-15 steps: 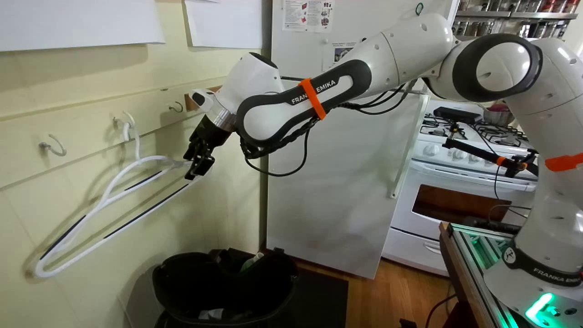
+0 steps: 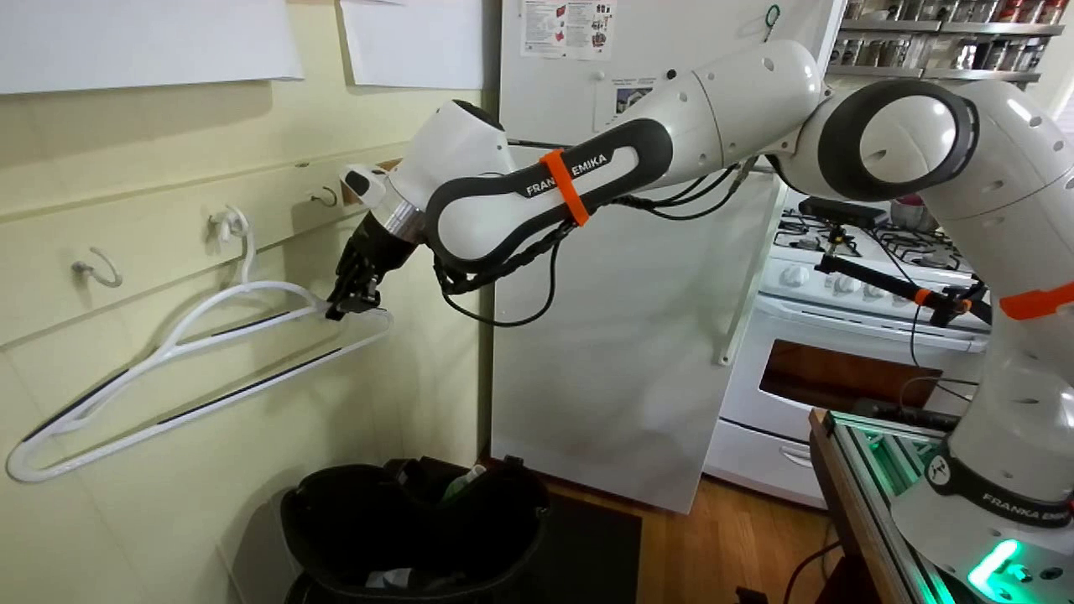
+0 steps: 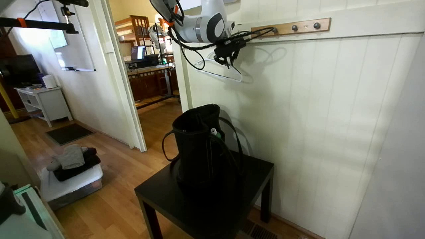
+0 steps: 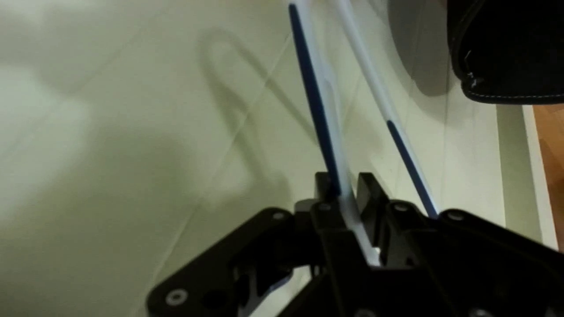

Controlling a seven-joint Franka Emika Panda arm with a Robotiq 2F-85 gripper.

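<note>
A white hanger [image 2: 173,351] with dark strips hangs tilted along the wall, its far end low at the left of exterior view 1. My gripper [image 2: 340,308] is shut on the hanger's right shoulder. In the wrist view, the gripper has a white bar with a dark strip running between its fingers, while the hanger's second bar [image 4: 407,150] passes outside them. The hanger's curved top is at the metal wall hook [image 2: 223,223]; whether it bears on that hook cannot be made out. Exterior view 2 shows the hanger [image 3: 227,75] partly behind the gripper.
Two more wall hooks, one at left [image 2: 97,268] and one at right [image 2: 324,197], are bare. Below stands a black bag [image 3: 195,143] on a dark table [image 3: 159,191]. The fridge door [image 2: 614,382] is behind the arm; open wall lies under the hanger.
My gripper has moved slightly left and toward the wall, closing on the hanger. The hanger's far end has swung left and up, and its top sits closer to the middle hook.
</note>
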